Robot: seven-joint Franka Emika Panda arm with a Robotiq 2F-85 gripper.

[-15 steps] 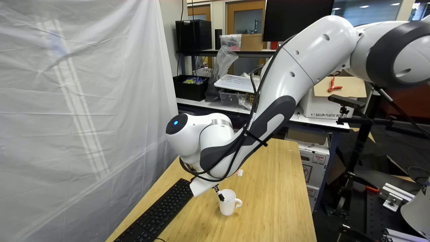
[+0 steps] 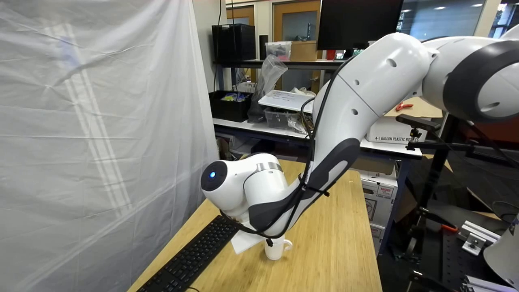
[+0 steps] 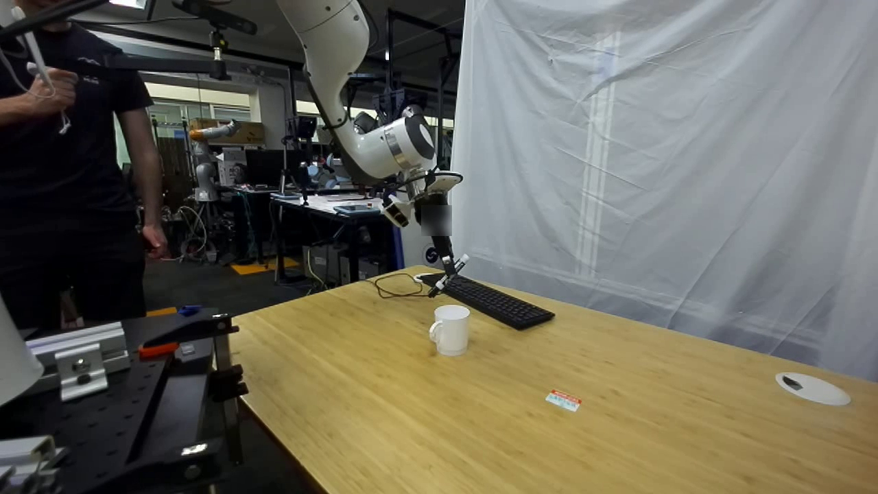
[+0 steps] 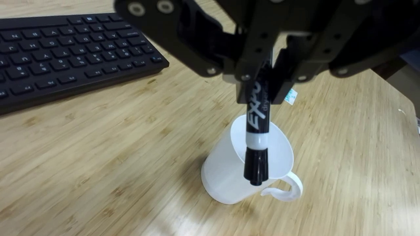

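A black Expo dry-erase marker (image 4: pixel 256 122) with a white band is pinched in my gripper, its black end pointing down. In the wrist view that end overlaps the opening of a white mug (image 4: pixel 222 173); seen from the second exterior camera, the marker (image 3: pixel 449 275) is tilted, above and behind the mug (image 3: pixel 452 331), apart from it. The mug stands upright on the wooden table, empty as far as its inside shows. From the first exterior camera, the arm hides most of the gripper and the upper part of the mug (image 2: pixel 275 251).
A black keyboard (image 3: pixel 494 301) lies behind the mug, along the curtain side. A red-and-blue sticker (image 3: pixel 564 400) and a white disc (image 3: pixel 812 388) are on the table. Bare tabletop surrounds the mug in front. A person (image 3: pixel 74 165) stands at the left.
My arm has come down, its wrist now lower over the mug. It covers the mug's rim and the sticker, both visible in the first exterior view before. The mug has not moved.
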